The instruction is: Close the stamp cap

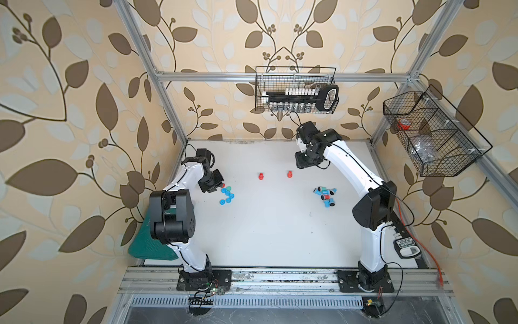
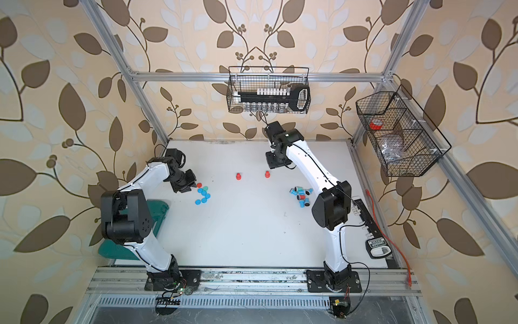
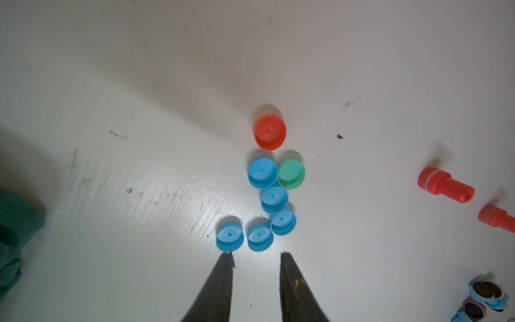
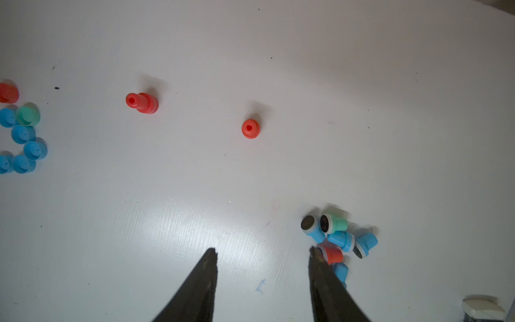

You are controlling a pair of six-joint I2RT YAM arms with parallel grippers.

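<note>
Two red stamps (image 4: 250, 128) (image 3: 445, 184) stand apart on the middle of the white table. Several loose caps lie at the left: a red cap (image 3: 269, 132), a green cap (image 3: 291, 173) and blue caps (image 3: 261, 172), with their hollows facing up. Above the table by these caps, my left gripper has a gap between its fingers and nothing in it. My right gripper hangs over the table at the back right, its fingers spread and empty. At the right, uncapped stamps (image 4: 340, 241) in blue, green and red lie in a pile, some dark faces showing.
A teal plastic tray (image 3: 16, 230) lies at the left edge. A black-and-white device (image 1: 405, 246) lies at the front right. Wire baskets (image 1: 295, 91) hang at the back and right. Open table lies between caps and pile.
</note>
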